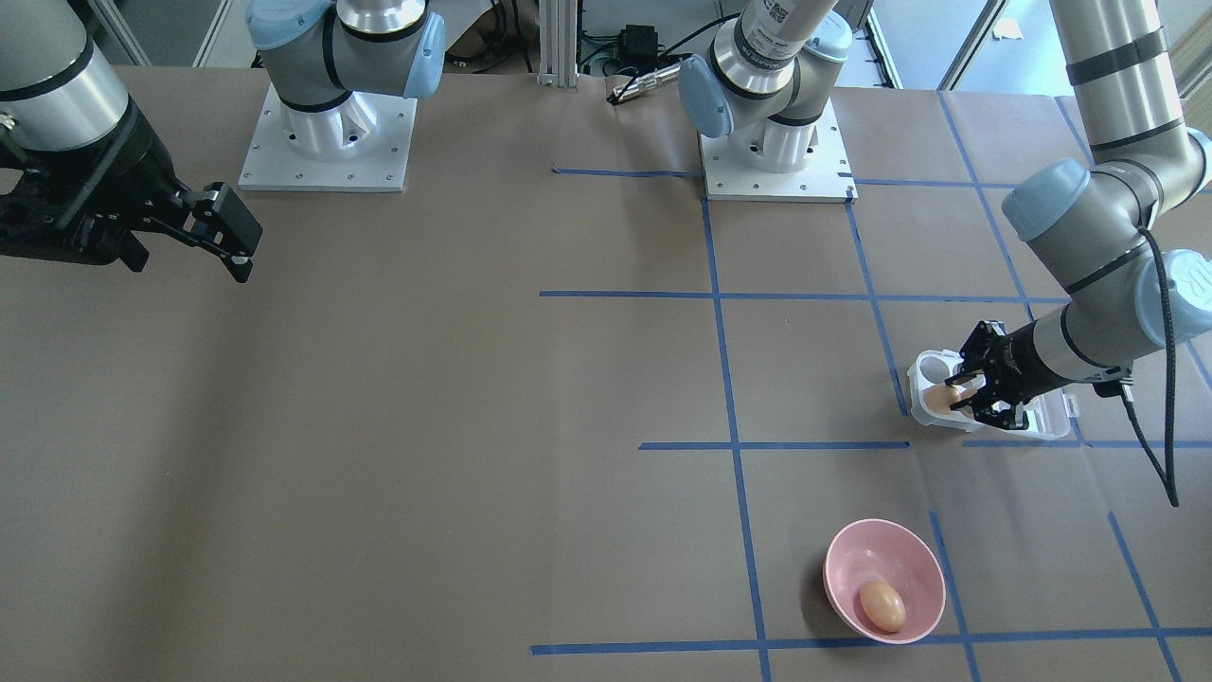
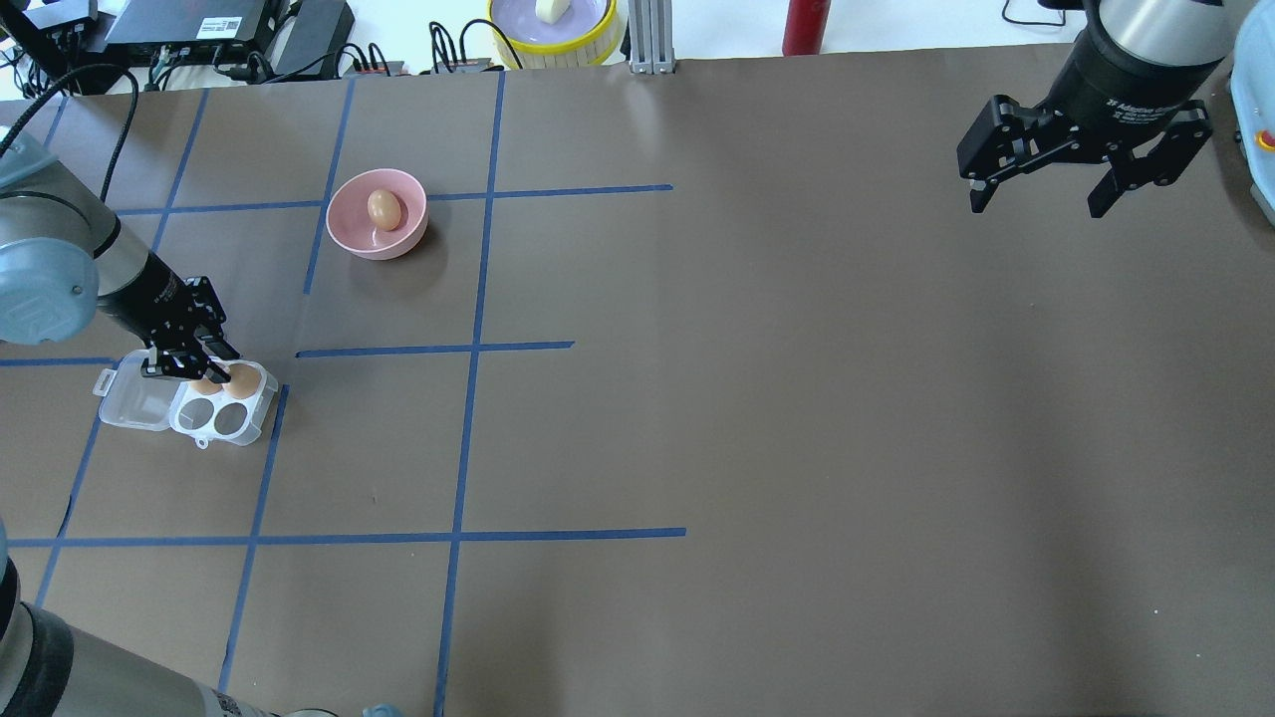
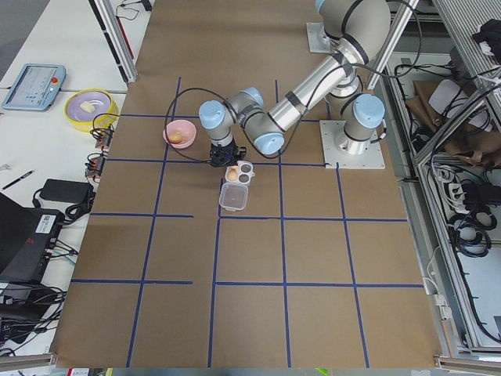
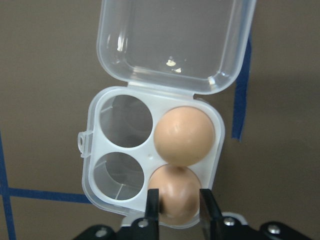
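Note:
A clear plastic egg box (image 4: 150,155) with its lid open holds two eggs in its right-hand cups in the wrist view; the left two are empty. My gripper has its fingertips either side of the lower egg (image 4: 175,182); whether they press on it, I cannot tell. The upper egg (image 4: 184,135) sits free in its cup. In the top view the gripper is over the box (image 2: 227,418). A pink bowl (image 1: 864,557) holds a third egg (image 1: 882,604).
Another arm's black gripper (image 2: 1076,155) hangs at the top right of the top view, well away from the box. Other arm bases (image 1: 778,182) stand at the back. The taped tabletop around box and bowl is clear.

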